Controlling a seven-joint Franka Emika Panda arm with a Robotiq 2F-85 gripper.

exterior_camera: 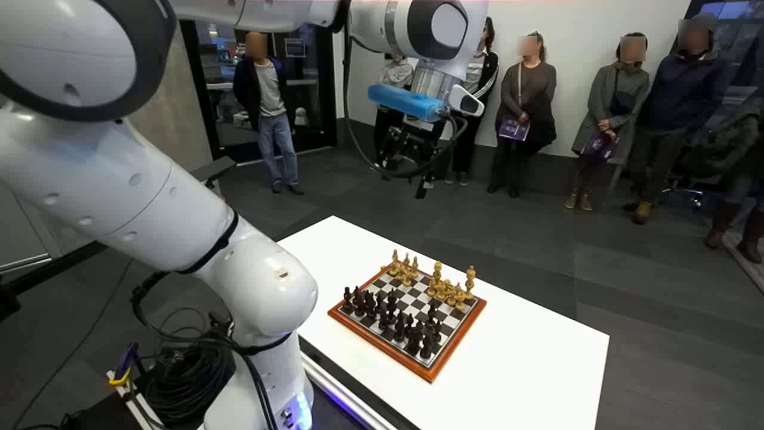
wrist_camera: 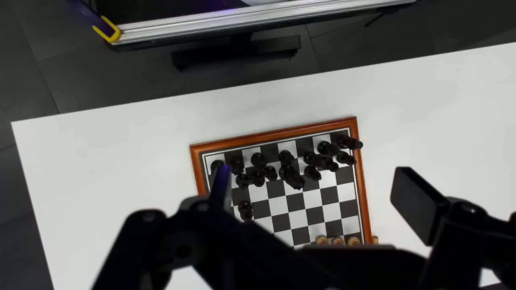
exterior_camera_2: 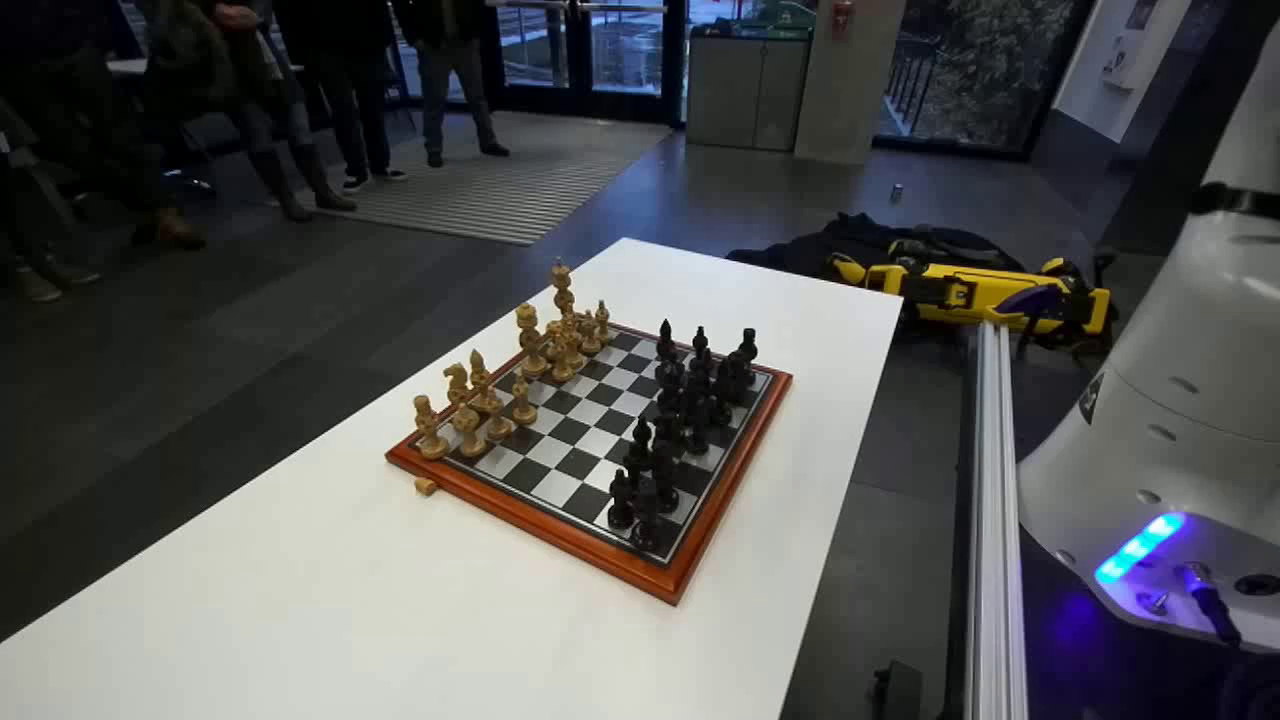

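Observation:
A wood-framed chessboard [exterior_camera: 430, 375] lies on the white table [exterior_camera: 530, 344]. Dark pieces [exterior_camera_2: 699, 396] stand along the side nearer the robot base, and tan pieces [exterior_camera_2: 529, 342] along the opposite side. One small tan piece [exterior_camera_2: 426, 486] is off the board, against its frame in exterior view 2. High above the board, my gripper is open, its fingers wide apart with nothing between them. The gripper's body hides part of the tan side of the board in the wrist view.
Bare tabletop surrounds the board. Several people stand beyond the table, including a person in jeans [exterior_camera: 276, 143]. A metal rail [exterior_camera_2: 996, 516] runs between the table and the arm's base. A yellow machine [exterior_camera_2: 996, 300] rests on the floor behind.

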